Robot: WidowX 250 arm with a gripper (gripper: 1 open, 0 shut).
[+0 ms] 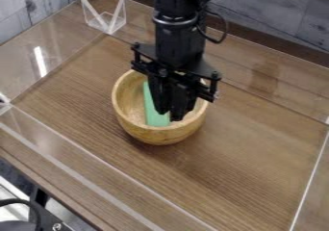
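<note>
My black gripper (174, 90) hangs from the top centre over a round light-wooden bowl (152, 129). Its fingers reach down at the bowl's right part and hide some of it. A pale green object (153, 106) lies in the left part of the bowl, partly behind the gripper. Whether the fingers are open, shut or touching anything cannot be told.
The wooden table (238, 177) is clear to the right and in front. Clear bracket-like pieces stand at the upper left and left edge. A black cable (26, 204) shows at the lower left corner.
</note>
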